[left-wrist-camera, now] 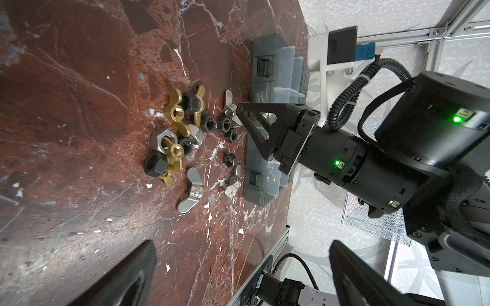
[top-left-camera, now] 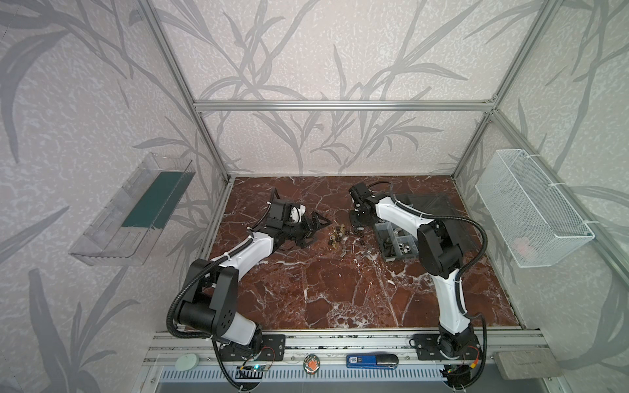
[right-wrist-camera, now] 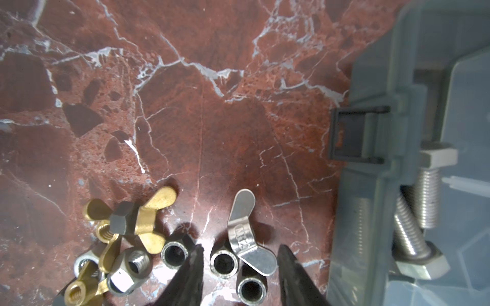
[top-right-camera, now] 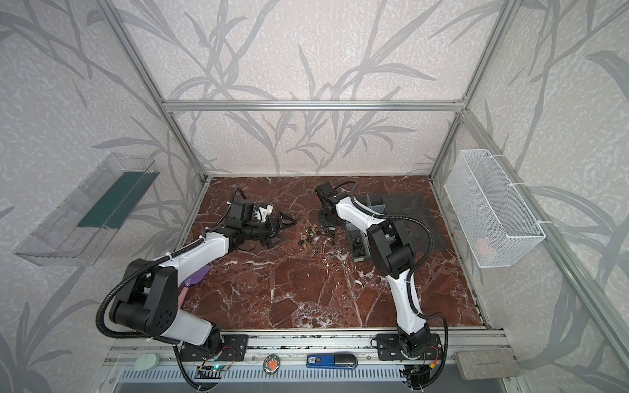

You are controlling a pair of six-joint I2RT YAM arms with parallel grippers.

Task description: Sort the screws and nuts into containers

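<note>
A pile of brass wing nuts (left-wrist-camera: 178, 113), steel wing nuts (left-wrist-camera: 191, 188) and dark hex nuts (left-wrist-camera: 155, 164) lies mid-table. My left gripper (top-left-camera: 314, 222) stands open at the pile's left, fingers empty. My right gripper hovers just right of the pile, its fingers part open either side of a silver wing nut (right-wrist-camera: 240, 234) and dark nuts below it; whether they touch is unclear. The grey compartment box (right-wrist-camera: 367, 214) is beside it, holding bolts (right-wrist-camera: 426, 193) and other small parts.
A dark mat or lid (top-left-camera: 452, 242) lies at the right of the box. Wire baskets (top-left-camera: 534, 216) hang on both walls. The front and back of the table are mostly clear.
</note>
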